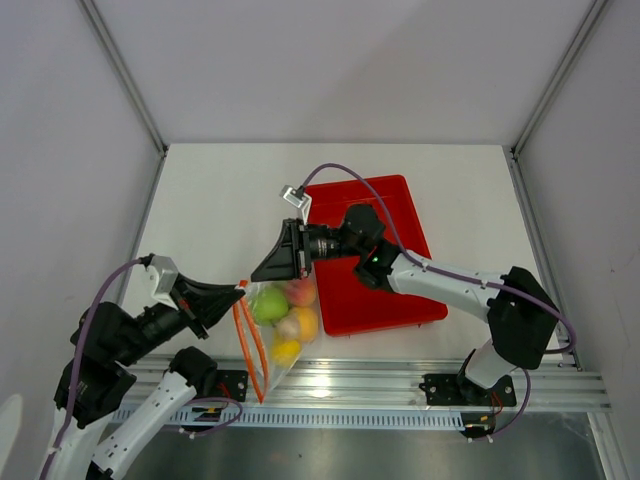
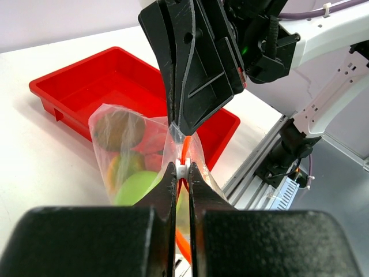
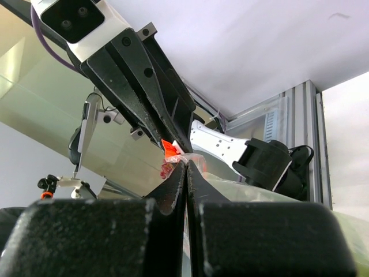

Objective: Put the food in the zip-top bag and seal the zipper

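A clear zip bag [image 1: 283,340] holds several food pieces, among them a green apple [image 1: 268,305], a peach and a yellow lemon, with its orange zipper strip open along its left side. My left gripper [image 1: 238,292] is shut on the bag's zipper end, where a white tab [image 2: 182,169] sits between the fingertips. Just above it, my right gripper [image 1: 262,272] is shut at the bag's upper edge; in the right wrist view clear film lies at its fingertips [image 3: 185,167], though whether it is pinched there is hard to tell.
A red bin [image 1: 370,310] sits on the white table [image 1: 210,210] behind the bag, under my right arm. The table's front rail runs below the bag. The back left of the table is clear.
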